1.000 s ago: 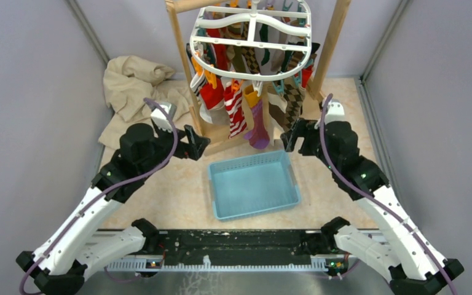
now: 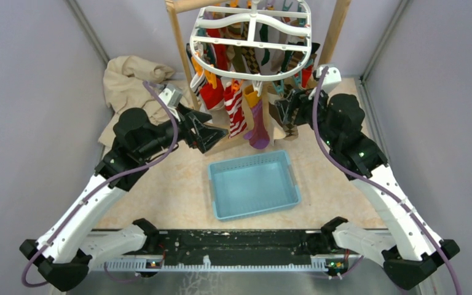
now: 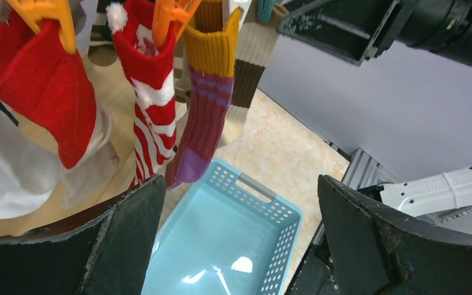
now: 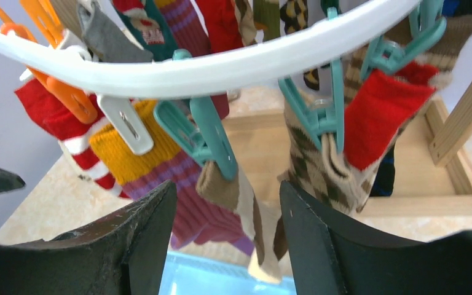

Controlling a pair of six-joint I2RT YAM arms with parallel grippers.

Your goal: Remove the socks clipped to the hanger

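Observation:
Many socks hang from clips on the white hanger (image 2: 252, 43). Along its front edge are a red-and-white striped sock (image 3: 153, 104), a purple sock with a mustard cuff (image 3: 209, 104) and a brown-and-cream sock (image 4: 243, 203) under a teal clip (image 4: 200, 132). A checkered sock (image 4: 313, 166) hangs farther right. My left gripper (image 2: 215, 136) is open left of the striped sock, with nothing held. My right gripper is part open; in the right wrist view its fingers stand on either side of the brown-and-cream sock, below its clip. Contact cannot be made out.
The blue basket (image 2: 255, 187) lies on the floor below the hanger's front, its visible floor bare. Wooden posts (image 2: 334, 31) flank the hanger. A beige cloth (image 2: 135, 86) is heaped at the back left. Floor on both sides of the basket is clear.
My right gripper has risen and moved in toward the hanging brown-and-cream sock. The left gripper has shifted right, nearer the striped sock. Hanger and basket have stayed put.

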